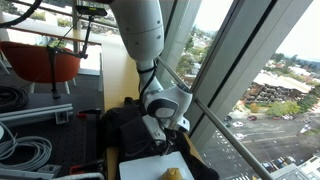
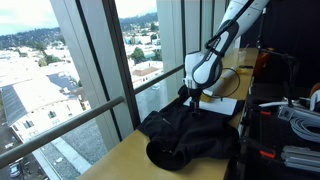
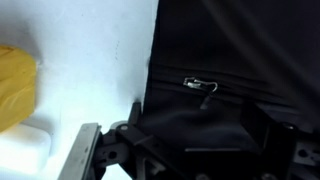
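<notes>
A dark jacket or similar black cloth (image 2: 190, 137) lies bunched on the table. Its zipper pull (image 3: 200, 83) shows in the wrist view, on a seam across the fabric. My gripper is open above the cloth, its fingers well apart and nothing held between them. Beside the cloth is a flat white board (image 3: 95, 45), on which rests a yellow object (image 3: 14, 87). A small white item (image 3: 24, 148) sits just below the yellow one in that view. Whether the fingertips touch the fabric cannot be told.
Tall windows with a rail (image 2: 60, 129) run along one side of the table. On the other side stands a dark cart (image 1: 50, 115) with coiled cable (image 1: 30, 150). Bare wooden tabletop (image 2: 120, 162) shows around the cloth.
</notes>
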